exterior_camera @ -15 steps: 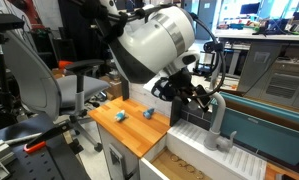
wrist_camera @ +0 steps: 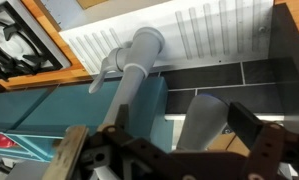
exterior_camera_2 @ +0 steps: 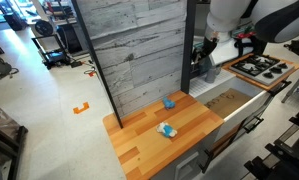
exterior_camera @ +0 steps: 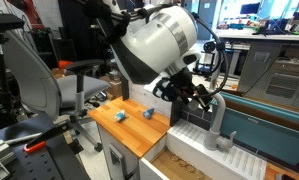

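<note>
My gripper (exterior_camera: pixel 201 101) hangs at the dark tiled panel, beside the pale tap (exterior_camera: pixel 218 118). Seen by the wrist camera, the tap (wrist_camera: pixel 141 60) rises left of centre, and a grey-blue rounded object (wrist_camera: pixel 202 123) shows near the gripper's dark parts at the bottom. Whether the fingers grip this object is unclear. Exterior view 2 also has the gripper (exterior_camera_2: pixel 205 66) by the dark post, above the back of the counter. On the wooden counter (exterior_camera_2: pixel 139 146) lie two small blue things, one further back (exterior_camera_2: pixel 169 102) and one with white on it nearer (exterior_camera_2: pixel 167 130).
An open compartment (exterior_camera_2: pixel 227 103) with a brown bottom lies right of the wooden counter. Beyond it sits a wooden-topped stove (exterior_camera_2: pixel 261 70). A grey plank wall (exterior_camera_2: pixel 144 60) closes off the back. Much of the wooden counter is bare.
</note>
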